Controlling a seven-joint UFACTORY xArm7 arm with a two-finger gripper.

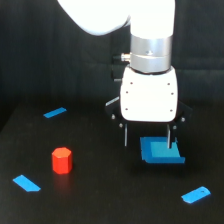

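Note:
My gripper (148, 143) points down at the right of the middle, its two thin dark fingers spread wide. Nothing shows held between them. Behind and partly below the fingers is a blue square thing (161, 151) with a lighter patch on it; I cannot tell whether it is a tray or a block, nor how far beneath the fingers it lies. Out to the left, apart from the gripper, a red hexagonal block (62, 160) stands on the dark table.
Flat blue strips mark the table: one at the back left (55, 112), another at the front left (26, 183), and a third at the front right (195, 195). Between the red block and the gripper the dark surface is clear.

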